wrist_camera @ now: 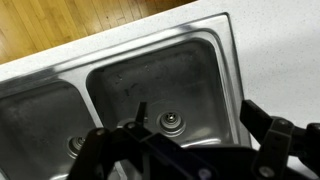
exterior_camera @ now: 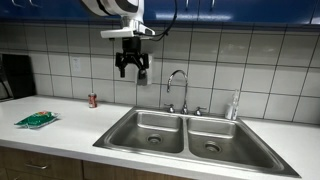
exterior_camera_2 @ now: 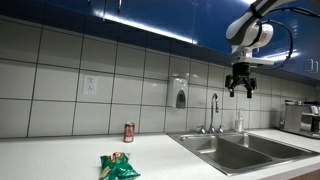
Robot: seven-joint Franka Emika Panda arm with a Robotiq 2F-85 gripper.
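Observation:
My gripper (exterior_camera: pixel 132 73) hangs high over the left part of the double sink (exterior_camera: pixel 108 139), fingers pointing down. It is open with nothing between its fingers. In the wrist view the gripper spans part of a steel basin (wrist_camera: pixel 125 85) with a round drain (wrist_camera: pixel 171 123). On the counter to the left of the sink lies a green bag (exterior_camera_2: pixel 117 167), seemingly a snack packet. Behind it stands a small red can (exterior_camera_2: pixel 129 132), upright near the wall. Both are well away from the gripper and outside the wrist view.
A tall curved faucet (exterior_camera: pixel 184 90) rises behind the sink. A clear bottle (exterior_camera: pixel 233 106) stands to its right. A dispenser (exterior_camera_2: pixel 177 93) is fixed to the tiled wall, and blue cabinets (exterior_camera: pixel 255 14) hang above. The left counter (exterior_camera: pixel 75 130) has much bare room.

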